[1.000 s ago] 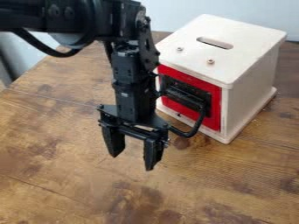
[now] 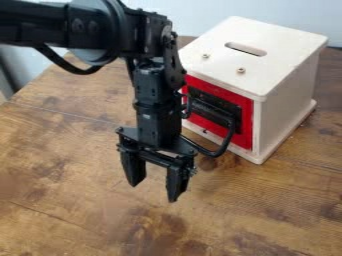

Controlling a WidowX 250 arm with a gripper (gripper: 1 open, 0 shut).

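Observation:
My black gripper [image 2: 154,180] hangs above the wooden tabletop, pointing down, its two fingers apart with nothing between them. Behind it and to the right stands a pale wooden box [image 2: 281,100] with a slot in its top, two small studs and a red front panel [image 2: 243,137]. A dark part on that panel is partly hidden behind my arm and its cable.
The brown wooden table [image 2: 80,210] is clear at the left, in the foreground and at the right. Its far edge runs behind the arm and box, with a pale wall beyond.
My arm has shifted very slightly to the right over the last second. The box has not moved.

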